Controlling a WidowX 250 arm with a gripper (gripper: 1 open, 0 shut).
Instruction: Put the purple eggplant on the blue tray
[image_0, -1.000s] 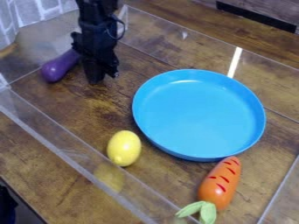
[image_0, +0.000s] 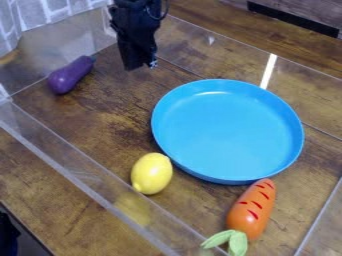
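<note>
The purple eggplant (image_0: 71, 75) lies on the brown wooden floor of the enclosure at the upper left, close to the clear side wall. To its right, near the far wall, is my black gripper (image_0: 139, 66), well apart from it. No object shows in the gripper, though its dark fingers blend together and their spacing is unclear. The round blue tray (image_0: 227, 132) sits at the centre right and is empty.
A yellow lemon (image_0: 151, 174) lies by the tray's lower left, near the clear front wall (image_0: 80, 160). An orange carrot (image_0: 250, 212) with a green top is below the tray. Bare floor separates eggplant and tray.
My gripper has moved right and toward the far wall, away from beside the eggplant. The lemon has shifted to the right. Eggplant, tray and carrot stay put.
</note>
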